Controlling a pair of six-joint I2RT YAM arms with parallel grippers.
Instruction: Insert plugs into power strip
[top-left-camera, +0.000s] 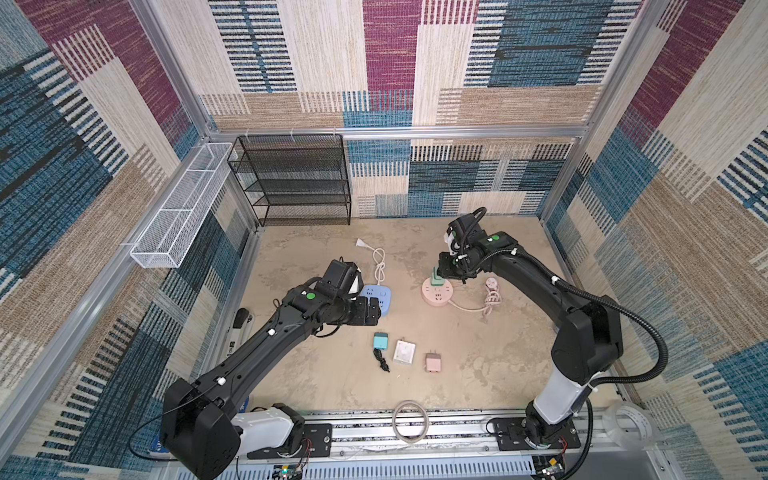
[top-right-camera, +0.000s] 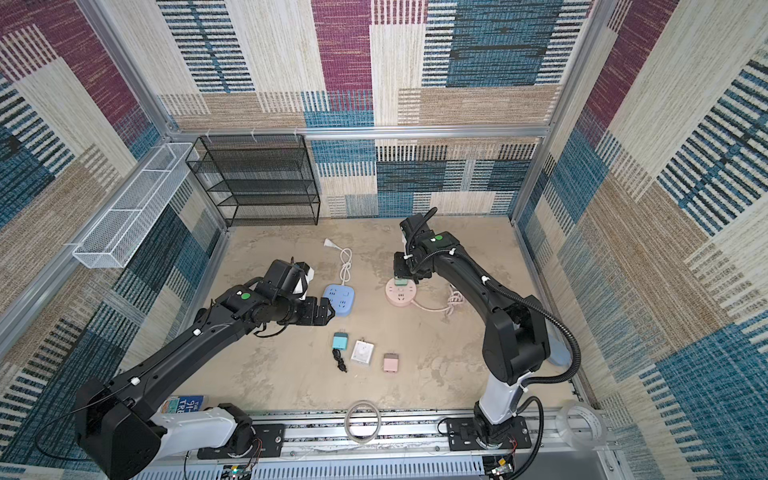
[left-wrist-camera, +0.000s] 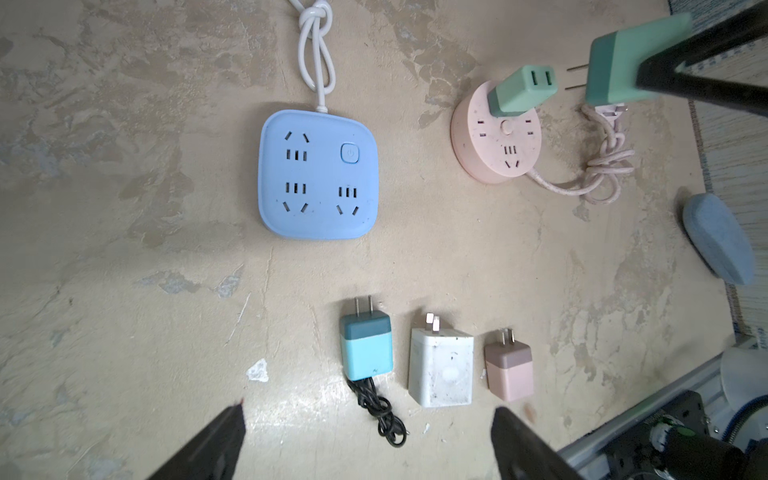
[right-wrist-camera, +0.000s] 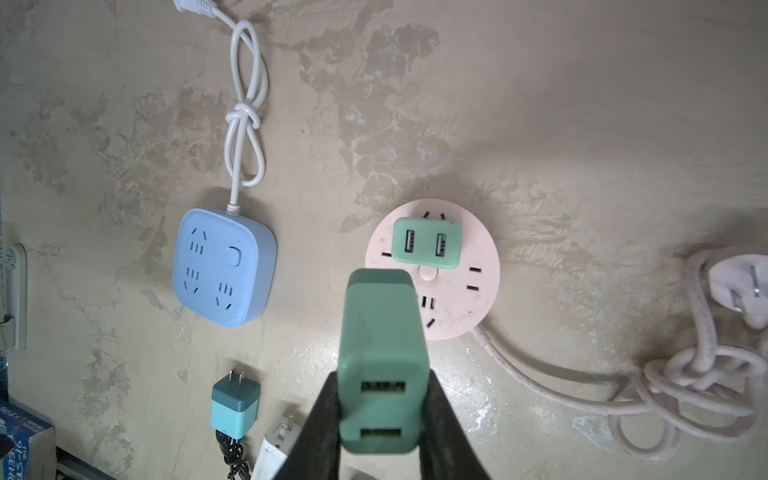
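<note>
A round pink power strip (right-wrist-camera: 456, 304) holds a green plug (right-wrist-camera: 426, 242). Above it my right gripper grips a second green plug, its prongs visible from the left wrist view. My left gripper is open and empty, left of center above the table, near the square blue power strip (left-wrist-camera: 316, 208). Lying nearer the front are a cyan plug with black cable (left-wrist-camera: 365, 344), a white plug (left-wrist-camera: 440, 368) and a pink plug (left-wrist-camera: 509, 372).
A black wire rack (top-left-camera: 289, 180) stands at the back left, and a white wire basket (top-left-camera: 180, 208) hangs on the left wall. A cable ring (top-left-camera: 409, 402) lies on the front rail. The table's right front is fairly clear.
</note>
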